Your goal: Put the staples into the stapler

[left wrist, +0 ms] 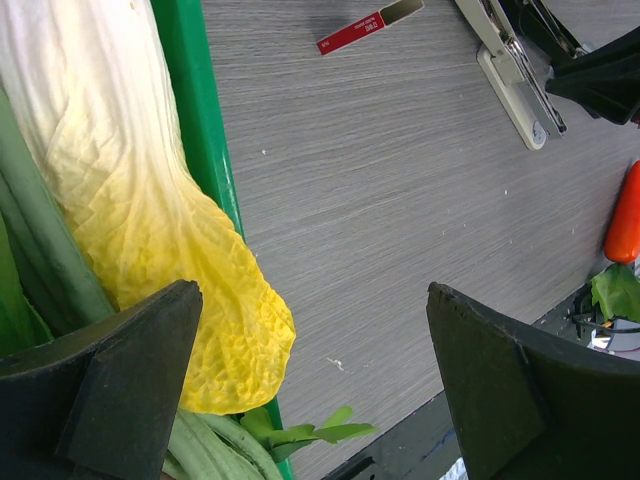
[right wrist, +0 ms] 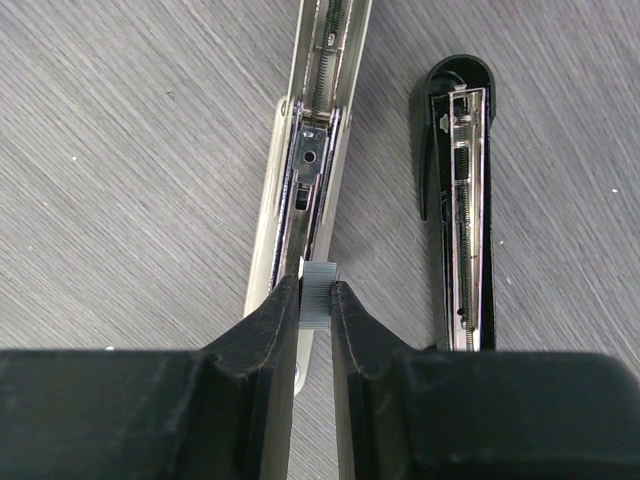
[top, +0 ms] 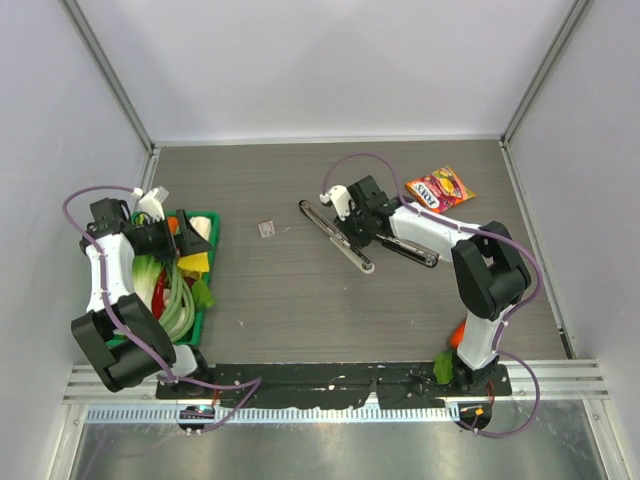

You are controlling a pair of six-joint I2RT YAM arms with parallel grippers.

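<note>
In the right wrist view a stapler [right wrist: 262,235] with a white base lies opened out, its metal channel and spring exposed. A short strip of silvery staples [right wrist: 317,292] is pinched between the fingertips of my right gripper, shut on it directly over the channel's lower part. From this angle I cannot tell whether the strip touches the channel. The same stapler [top: 318,218] lies mid-table in the top view, partly covered by the right gripper [top: 352,238]. Over the vegetable basket, my left gripper is open with nothing between its fingers.
A black opened stapler part [right wrist: 470,220] lies just right of the white one. A small staple box [left wrist: 352,32] sits left of centre. A green basket [left wrist: 205,110] of vegetables stands at the left, a chips bag [top: 440,188] at the back right. The front middle table is bare.
</note>
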